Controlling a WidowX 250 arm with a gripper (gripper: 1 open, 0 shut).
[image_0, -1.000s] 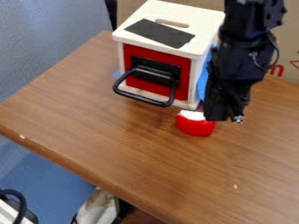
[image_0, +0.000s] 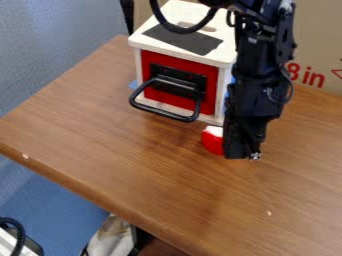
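A red object with a white top (image_0: 213, 139) rests on the wooden table, right below the front of the toy oven (image_0: 155, 72). The oven is white with a red front and a black handle bar. My black gripper (image_0: 242, 150) is low beside the red object, on its right, covering part of it. The fingertips are dark and small, so I cannot tell whether they are open or shut.
The table (image_0: 107, 170) has much free room at the left and front. A cardboard box (image_0: 315, 60) stands behind on the right. Blue floor lies past the table's left edge, with some items at the bottom left.
My gripper has moved down and slightly left, over more of the red object, which is now more hidden. The oven looks unchanged.
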